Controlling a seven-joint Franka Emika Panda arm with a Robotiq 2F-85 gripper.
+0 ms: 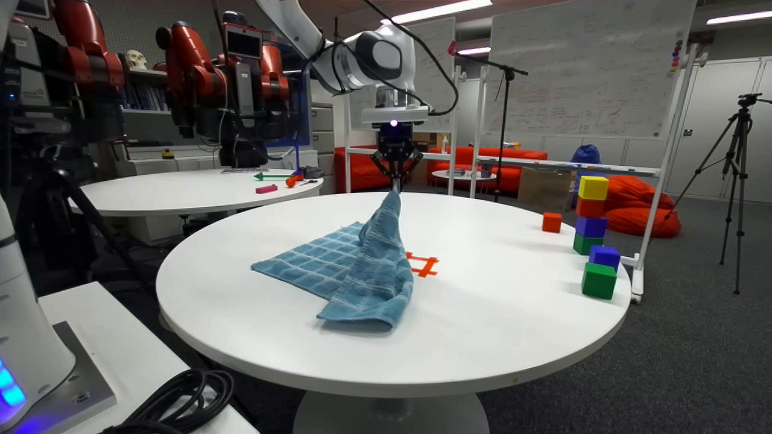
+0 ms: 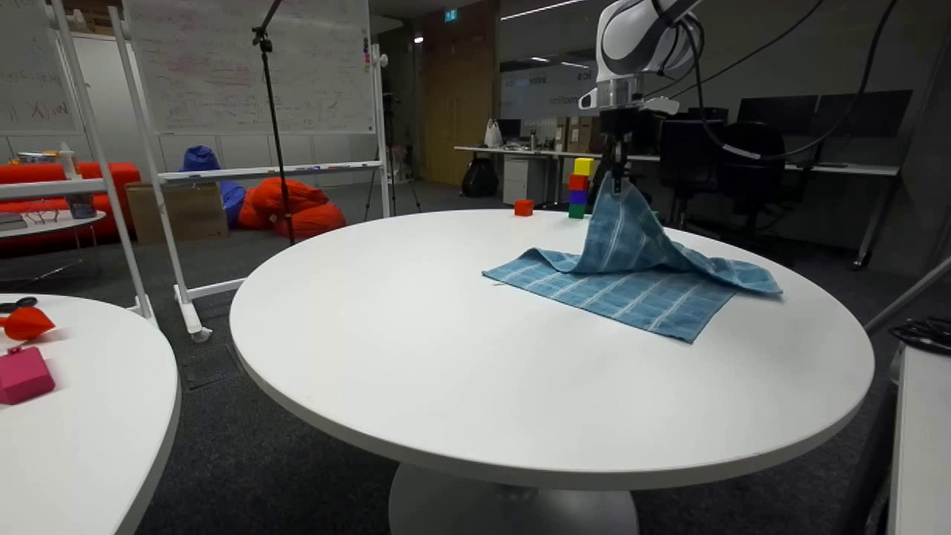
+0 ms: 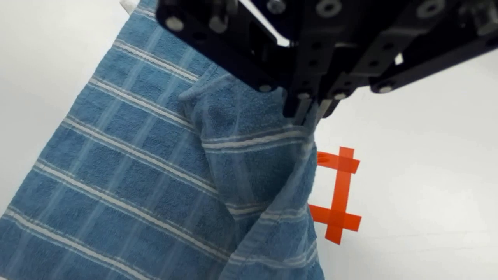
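Note:
A blue checked cloth [image 1: 311, 260] lies on the round white table, with one part of it pulled up into a peak. At the top of that peak my gripper [image 1: 396, 187] is shut on the cloth. Exterior view 2 also shows the raised cloth [image 2: 615, 232] hanging from the gripper [image 2: 617, 183], its other parts resting on the table. In the wrist view the fingertips [image 3: 298, 109] pinch a fold of the cloth [image 3: 261, 154], while a flat, striped part spreads to the left.
Orange tape [image 1: 425, 265] marks the white table [image 1: 492, 318] beside the cloth. A stack of coloured blocks [image 1: 591, 217], a lone red block [image 1: 551, 222] and a green block [image 1: 599, 281] stand near the right edge. Clear tabletop lies between tape and blocks.

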